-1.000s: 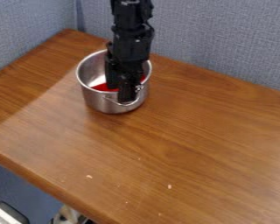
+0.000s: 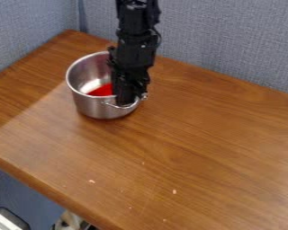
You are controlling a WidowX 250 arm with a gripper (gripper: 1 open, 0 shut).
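Note:
A steel pot [image 2: 89,105] stands on the wooden table near its left back area, with something red [image 2: 101,91] inside it. My black gripper [image 2: 130,92] hangs down over the pot's right side, its lower end at the rim near the handle. The gripper is too dark and small to tell whether it is open or shut, and its tips are hard to make out.
The wooden table [image 2: 201,157] is clear to the right and front. Grey fabric walls [image 2: 230,45] stand behind and at the left. Some objects lie below the table's edge at the lower left.
Over the last second the pot has shifted left, while my gripper has stayed nearly in place over its right side.

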